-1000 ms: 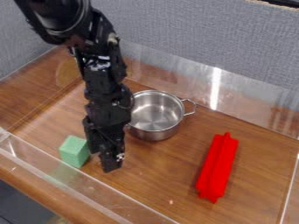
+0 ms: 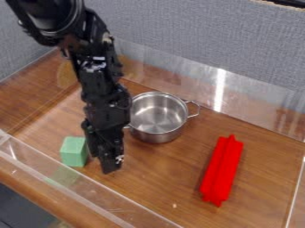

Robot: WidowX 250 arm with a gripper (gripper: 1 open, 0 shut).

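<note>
My black gripper (image 2: 100, 151) is low over the wooden table, pointing down just right of a green block (image 2: 73, 150) at the front left. Whether its fingers are open or shut, and whether they touch the block, I cannot tell. A steel pot (image 2: 159, 116) with handles stands behind the gripper to the right, partly covered by the arm. A long red object (image 2: 222, 169) lies on the right part of the table.
Clear low walls (image 2: 238, 114) edge the table at the back and front. The table (image 2: 167, 178) is bare between the gripper and the red object, and at the left rear.
The gripper has shifted slightly to the left since about a second ago. The pot and red object look unmoved.
</note>
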